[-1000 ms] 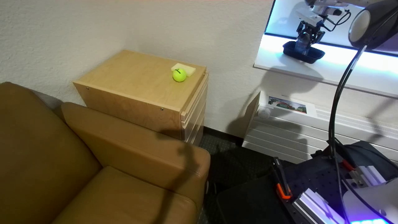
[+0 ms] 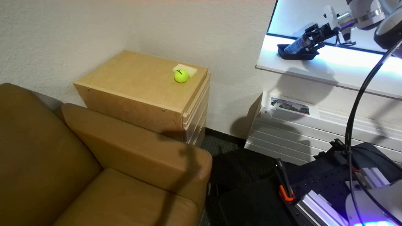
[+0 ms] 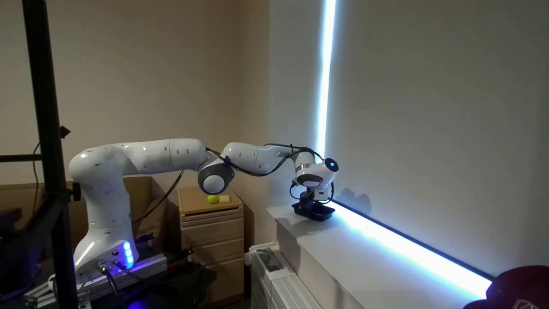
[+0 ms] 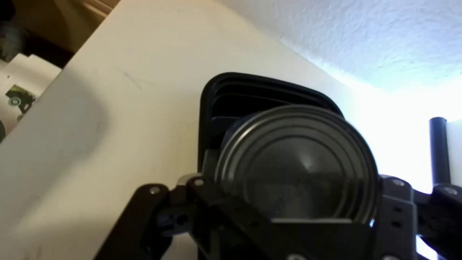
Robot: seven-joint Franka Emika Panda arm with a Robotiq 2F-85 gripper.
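A blue can (image 2: 296,45) with a round dark lid (image 4: 299,164) leans inside the black tray (image 2: 299,56), which rests on the white windowsill. Around the can's upper end, my gripper (image 2: 311,37) is shut, tilted along with it. From the wrist view, the fingers (image 4: 394,212) flank the lid on either side, and the lid hides most of the can and much of the tray's inside. In the second exterior view the tray (image 3: 314,211) stands below the wrist, and the can cannot be made out there.
A bright window edge and blind lie right behind the tray. The windowsill (image 3: 350,262) is free toward the near end, where a dark red cap (image 3: 514,288) sits. A wooden cabinet (image 2: 143,79) carries a yellow-green ball (image 2: 181,76) and a pale block (image 2: 190,70).
The can has gone from nearly upright to strongly tilted, together with my gripper. The tray has shifted slightly left and turned on the sill. My wrist has swung right.
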